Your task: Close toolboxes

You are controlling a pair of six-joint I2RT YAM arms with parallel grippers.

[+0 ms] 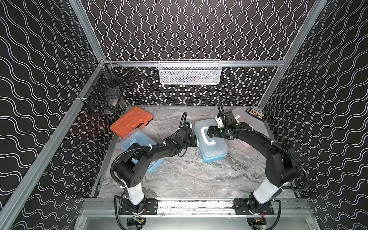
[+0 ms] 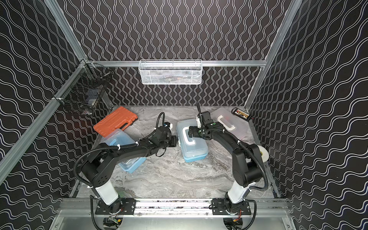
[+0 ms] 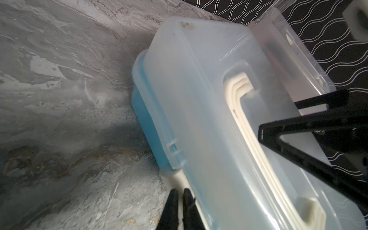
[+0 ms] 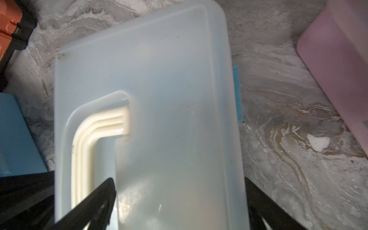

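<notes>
A blue toolbox [image 1: 214, 149] with a clear lid and white handle [image 3: 253, 141] stands mid-table, lid down over its base. At its left side my left gripper is shut, the fingertips close to the white latch [image 3: 174, 178], nothing seen between them. Over the lid from the right, my right gripper stands open, one finger by the handle and the other past the lid's edge. A second blue toolbox [image 2: 132, 164] lies at left, partly hidden under my left arm. Beside the right wall is a pink toolbox [image 4: 337, 57] with a clear lid [image 2: 237, 122].
An orange case [image 1: 132, 120] lies at the back left. A small dark tray of coloured items [image 1: 256, 113] sits on the back right corner. The front middle of the table is bare. A white mesh basket [image 1: 189, 72] hangs at the back.
</notes>
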